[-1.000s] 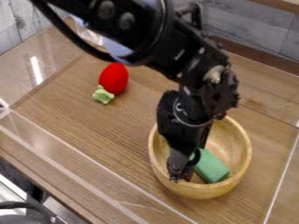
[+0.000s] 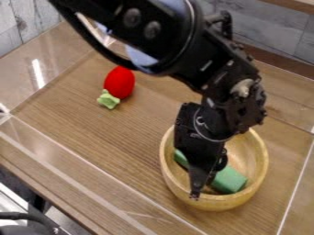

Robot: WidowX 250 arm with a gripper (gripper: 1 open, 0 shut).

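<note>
A black robot arm reaches down from the top into a yellow bowl [image 2: 244, 191] at the lower right. Its gripper [image 2: 197, 174] is inside the bowl, over a green rectangular block lying there. The dark fingers overlap the left part of the green object; whether they grip it cannot be told.
A red round object [image 2: 119, 83] and a small light green piece [image 2: 108, 99] lie on the wooden table [image 2: 92, 156] at the upper left. The left and middle of the table are mostly clear. A wall edge runs along the back.
The gripper has shifted slightly to the right, further over the green object, whose visible left end now shows beside the fingers.
</note>
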